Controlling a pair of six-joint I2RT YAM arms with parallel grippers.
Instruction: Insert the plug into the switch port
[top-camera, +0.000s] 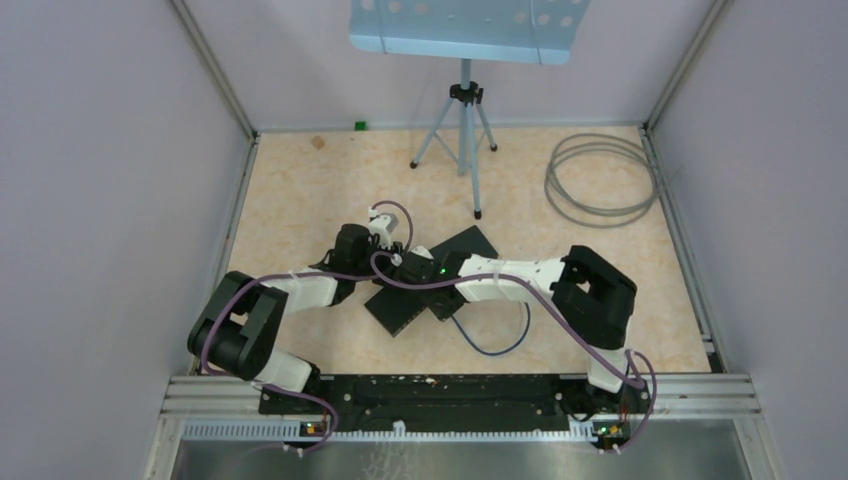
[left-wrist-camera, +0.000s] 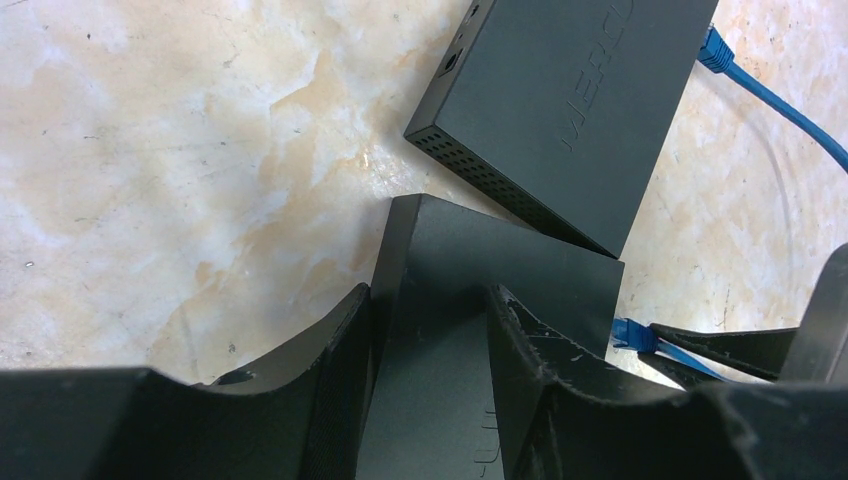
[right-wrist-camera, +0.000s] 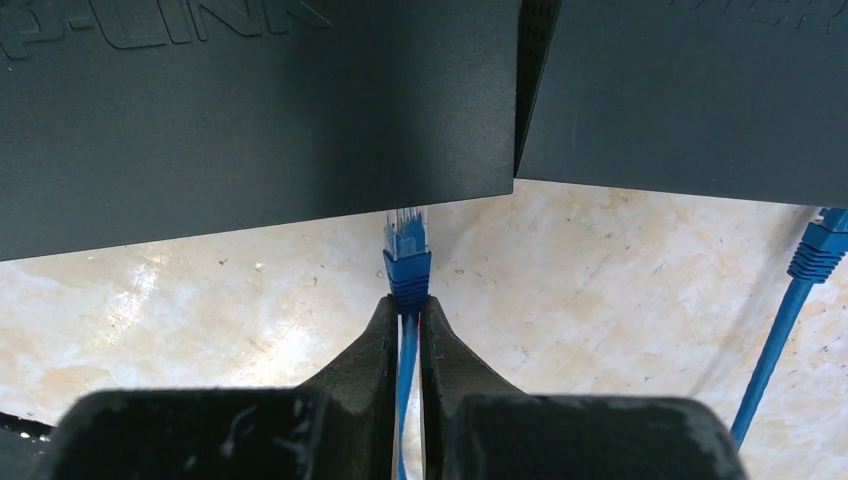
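The black switch (left-wrist-camera: 455, 255) lies on the table in the left wrist view. My left gripper is shut on it, one finger along its side and the other over its top face. My right gripper is shut on a blue cable plug (right-wrist-camera: 408, 275). The plug points straight at the long edge of the switch (right-wrist-camera: 250, 130). Its clear tip meets that edge, and the very front is hidden beneath it. The port itself is out of sight, so I cannot tell how deep the tip sits.
A second black box (left-wrist-camera: 580, 110) touches the switch's corner, with another blue plug (left-wrist-camera: 715, 50) at its side. Blue cable (top-camera: 505, 350) loops on the near table. A grey cable coil (top-camera: 600, 175) and tripod stand (top-camera: 465, 130) are farther back. The table's left side is clear.
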